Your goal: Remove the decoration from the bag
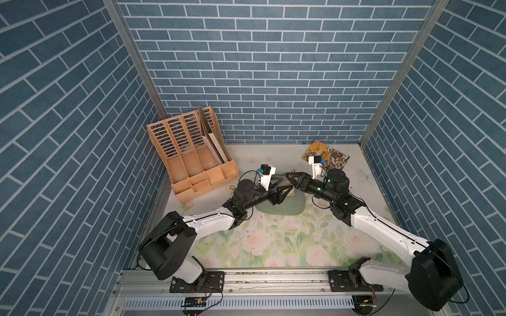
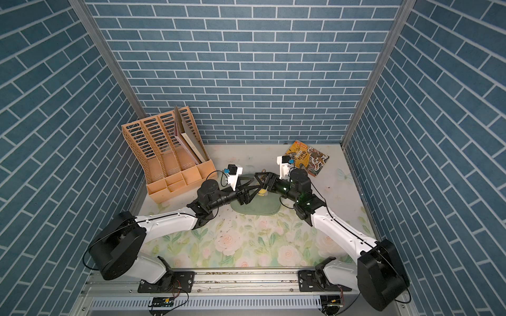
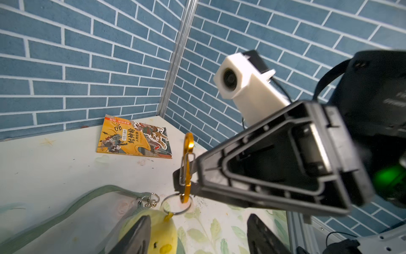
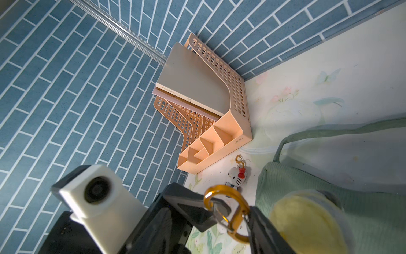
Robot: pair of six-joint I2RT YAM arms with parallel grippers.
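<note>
A green bag (image 1: 276, 208) lies mid-table under both grippers, a round yellow decoration (image 3: 148, 232) hanging over it from a ring. A gold carabiner (image 3: 187, 169) with a ring stands upright above the decoration, at my right gripper's fingertips in the left wrist view; in the right wrist view the carabiner (image 4: 226, 190) sits between that gripper's fingers, whose grip is unclear. My left gripper is open, with nothing gripped, just short of the carabiner. My right gripper faces it from the right.
A peach organizer (image 1: 189, 179) with folders stands back left. A Hello Kitty charm (image 4: 236, 177) lies near it. An orange illustrated book (image 1: 316, 150) lies back right. The front of the flowered table is clear.
</note>
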